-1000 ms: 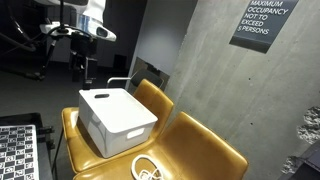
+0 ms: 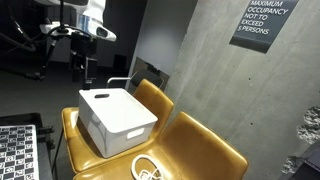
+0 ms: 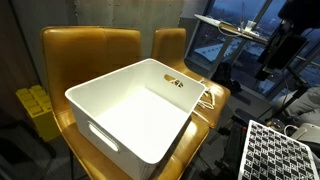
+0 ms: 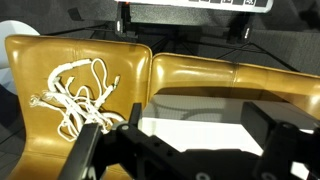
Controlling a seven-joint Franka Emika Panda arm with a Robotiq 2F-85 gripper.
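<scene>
A white rectangular bin (image 3: 150, 148) with handle cutouts rests on a tan chair seat (image 2: 75, 128), and its inside looks empty in the second exterior view. Above and near the bin hangs my gripper, fingers spread apart and nothing between them. The wrist view shows the bin (image 4: 190, 128) beneath it, partly covered by the gripper itself. On the neighbouring tan seat (image 4: 100, 55) lies a loose bundle of white cord (image 4: 80, 105), also seen as a white cord (image 2: 145, 168) at the bottom of the first exterior view.
A dark table with a black-and-white patterned board (image 3: 275, 152) stands beside the chairs. Chair backs (image 2: 205, 150) rise along the wall side. A yellow block stack (image 3: 38, 112) sits on the floor behind. The seat around the cord is otherwise clear.
</scene>
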